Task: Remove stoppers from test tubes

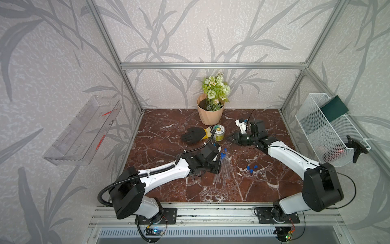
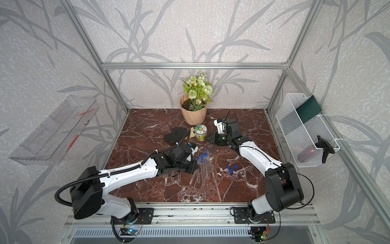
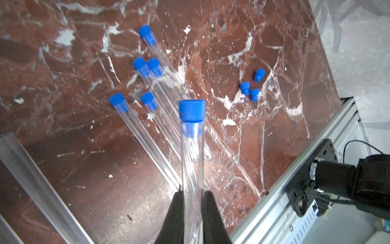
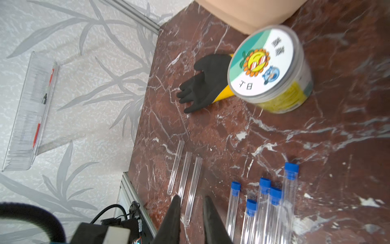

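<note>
My left gripper is shut on a clear test tube (image 3: 192, 158), whose blue stopper (image 3: 191, 111) sits in the end away from the fingers. Beneath it on the table lie several more tubes (image 3: 140, 136) capped with blue stoppers (image 3: 117, 98). To the right of the left gripper, over the table, my right gripper has its fingers apart with nothing between them. Loose blue stoppers (image 3: 254, 94) lie in a small group at the right. Three tubes (image 4: 184, 174) without stoppers rest on the left side of the table.
Behind the tubes stand a round tub (image 4: 280, 69) and a flower pot (image 1: 210, 113), with a black glove (image 1: 193, 135) beside the tub. A clear bin (image 1: 83, 134) and a white mesh basket (image 1: 321, 126) hang on the side walls. The front right of the tabletop is mostly open.
</note>
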